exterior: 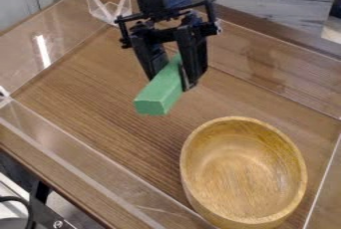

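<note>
My black gripper [170,54] hangs over the middle of the wooden surface, shut on a green block [160,90] that points down and slightly left, held above the surface. A round yellow-tan bowl [242,168] sits at the lower right, below and to the right of the block, apart from it.
The wooden surface [94,104] is clear at the left and back right. A clear plastic item [110,8] lies at the back left. A marble-look wall runs along the back. A dark cable is at the bottom left corner.
</note>
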